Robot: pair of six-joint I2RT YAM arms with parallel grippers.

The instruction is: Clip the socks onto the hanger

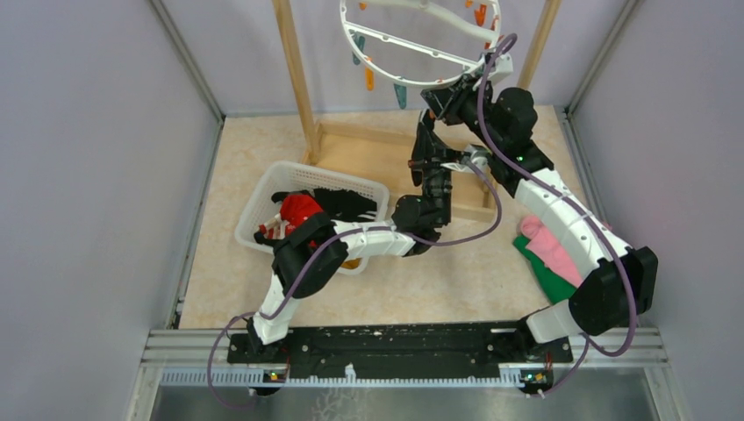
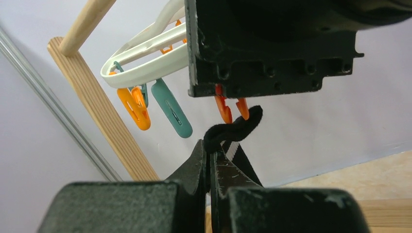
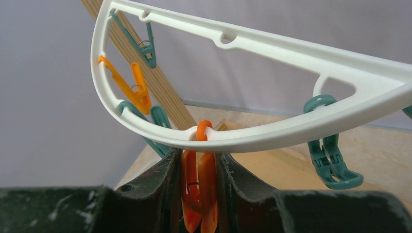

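Note:
A black sock (image 2: pixel 228 136) is pinched at its upper edge by my left gripper, which is shut on it. Just above that edge, two orange-red clip (image 2: pixel 223 109) tips point down; whether fabric lies between them I cannot tell. The clip hangs from the white round hanger (image 3: pixel 272 137). In the right wrist view, my right gripper is shut on this clip, one finger on either side of its legs. From the top, the right gripper covers the hanger's near right rim, with the left gripper (image 1: pixel 427 117) close beneath.
Neighbouring clips hang close by, one teal (image 2: pixel 171 108) and one orange (image 2: pixel 133 108). A white basket (image 1: pixel 248 210) with more socks stands at left. Pink cloth (image 1: pixel 551 248) and green cloth (image 1: pixel 546 274) lie at right. Wooden posts (image 1: pixel 296 66) flank the hanger.

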